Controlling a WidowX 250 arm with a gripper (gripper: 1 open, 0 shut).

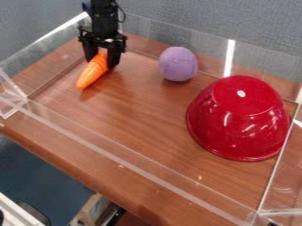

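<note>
The black gripper is low over an orange carrot at the back left of the wooden table, its fingers around or just at the carrot's upper end; whether they are closed on it is hard to tell. A purple ball-like object rests to the right, and a large upturned red bowl sits at the right.
Clear plastic walls border the work area on the wooden table. The middle and front of the surface are bare. A dark floor shows past the table's front left edge.
</note>
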